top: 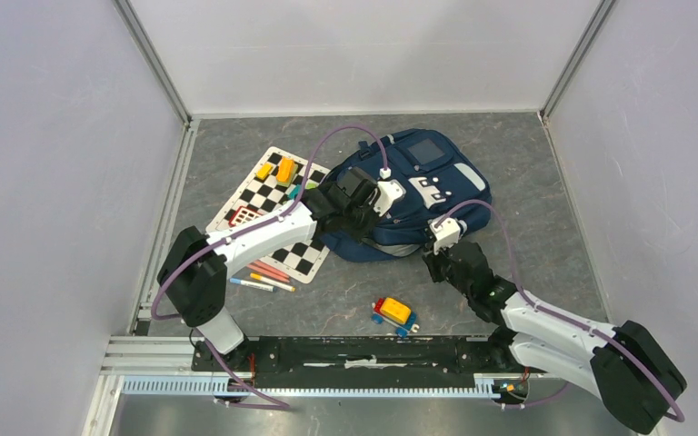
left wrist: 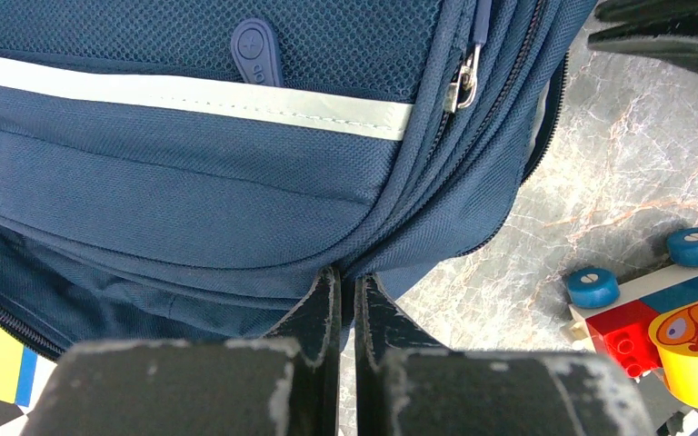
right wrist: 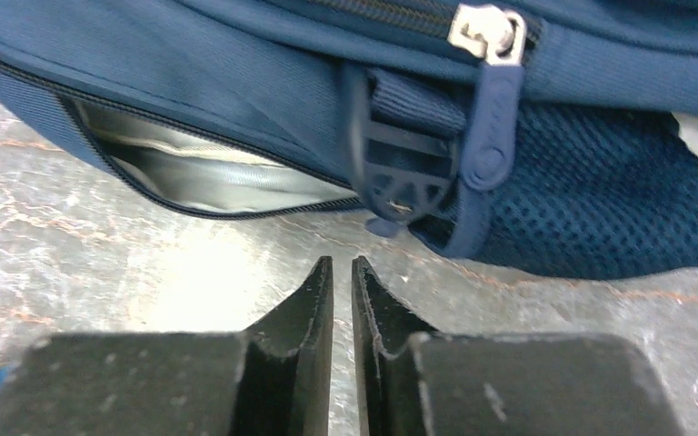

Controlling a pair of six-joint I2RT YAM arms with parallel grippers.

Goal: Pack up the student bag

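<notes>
The navy backpack (top: 427, 168) lies on the grey floor, its front edge partly unzipped. In the left wrist view my left gripper is shut on a fold of the bag's fabric near its corner. My right gripper stands slightly open over bare floor, just off the bag's edge, nothing between its fingers. Above it, in the right wrist view, are a zipper pull (right wrist: 491, 127), a dark plastic buckle (right wrist: 404, 159) and the gaping opening (right wrist: 209, 173) with a pale lining. What lies deeper in the bag is hidden.
A checkered board (top: 304, 263) with small toy blocks (top: 285, 170) on it lies left of the bag, partly under my left arm. Several markers (top: 273, 282) lie at its front edge. A toy car (top: 394, 312) sits in front. Floor on the right is clear.
</notes>
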